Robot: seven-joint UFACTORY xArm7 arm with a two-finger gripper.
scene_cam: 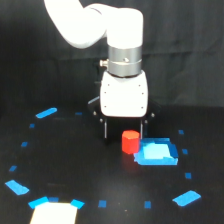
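Note:
A small red block (130,143) stands on the black table, right beside the left edge of a blue square tray (174,160). My gripper (124,133) hangs just behind and above the block, pointing down. Its thin dark fingers look spread wide, one to the left of the block and one near its right side. I see nothing held between them. Whether either finger touches the block cannot be made out against the dark background.
A light blue piece (156,151) fills much of the tray. Blue tape strips (186,198) and small blue marks dot the table. A pale square (54,213) lies at the front left. The middle front is clear.

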